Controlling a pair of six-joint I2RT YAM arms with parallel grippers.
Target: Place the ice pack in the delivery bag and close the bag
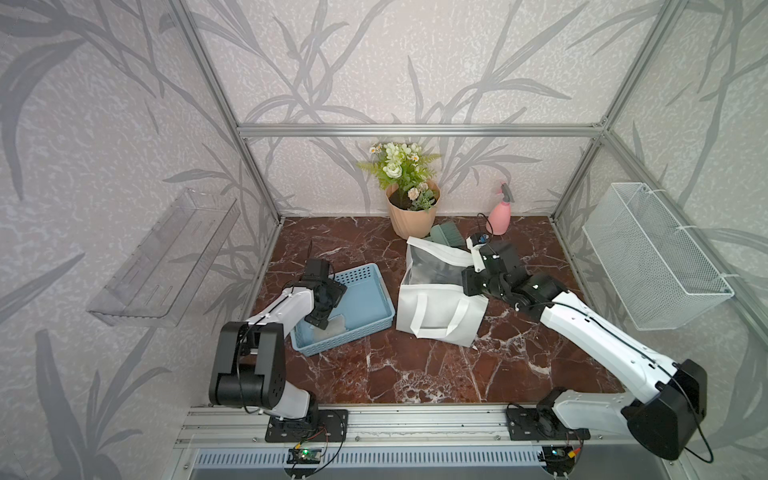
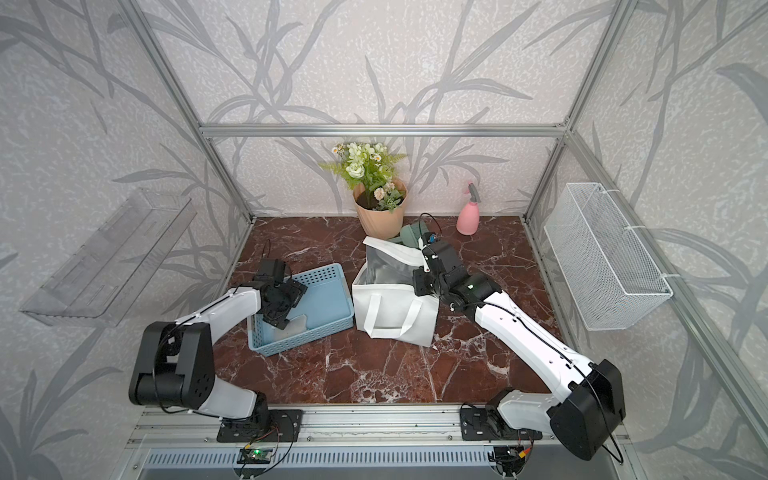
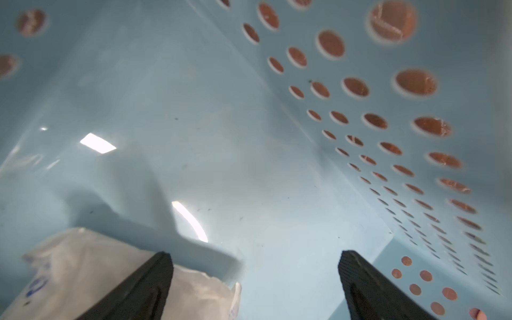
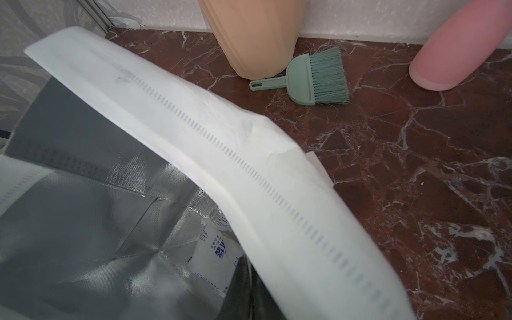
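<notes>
A white ice pack (image 1: 329, 328) lies on the floor of the blue basket (image 1: 374, 325), near its front left corner. Down inside that basket, my left gripper stands open; its left finger (image 3: 152, 285) overlaps the pack (image 3: 96, 277) in the left wrist view. The white delivery bag (image 2: 392, 313) with silver lining stands open at the middle of the table. At the bag's right rim is my right gripper, shut, with the white flap edge (image 4: 213, 138) running by its fingertips. A printed white packet (image 4: 213, 256) lies inside the bag.
Behind the bag are a flower pot (image 1: 412, 216), a green brush and a pink spray bottle (image 1: 499, 217). Baskets hang at both sides, clear plastic on the left and white wire on the right. The table front (image 1: 416, 376) is clear.
</notes>
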